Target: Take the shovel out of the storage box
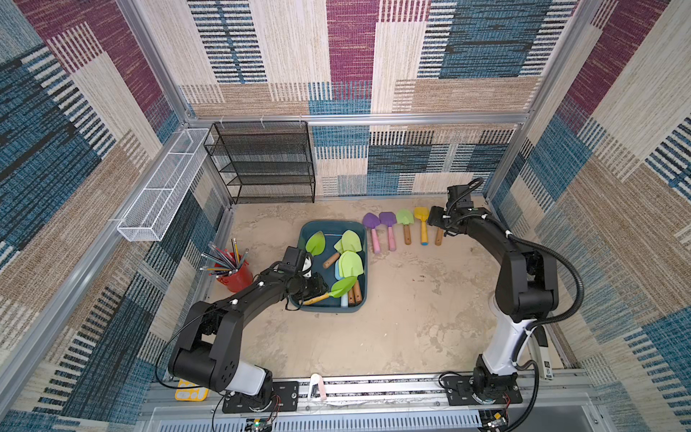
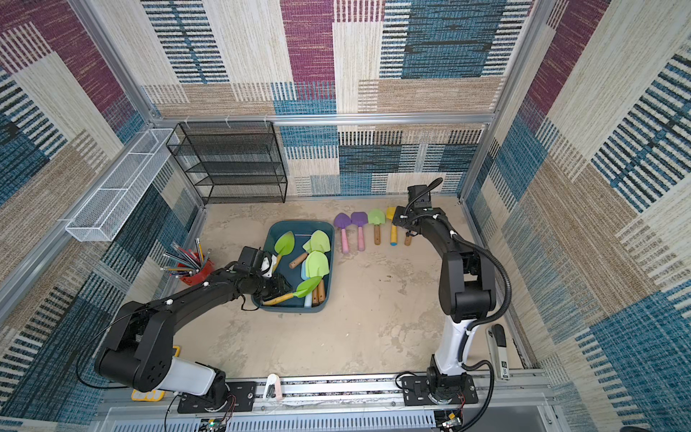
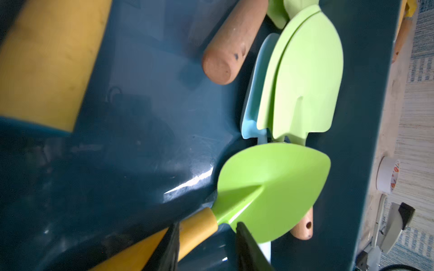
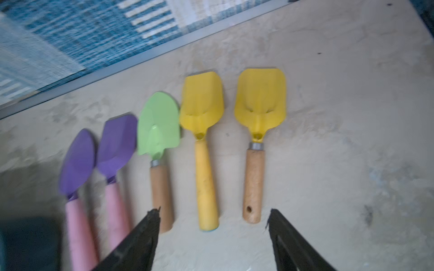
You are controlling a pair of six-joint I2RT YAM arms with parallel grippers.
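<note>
A teal storage box (image 1: 361,288) holds several shovels with green and pale blue blades. My left gripper is down in it, around the yellow handle (image 3: 199,228) of a green-bladed shovel (image 3: 273,185); its fingers are part open, and contact is unclear. Beside it lie a stack of pale green blades (image 3: 307,67) and a wooden handle (image 3: 232,45). My right gripper is open above a row of shovels outside the box, including a yellow one with a wooden handle (image 4: 260,97), with nothing between its fingers.
Purple, green and yellow shovels (image 2: 359,226) lie right of the box. A red pen cup (image 1: 237,277) stands at its left. A black wire rack (image 1: 259,165) is at the back. The front middle of the table is clear.
</note>
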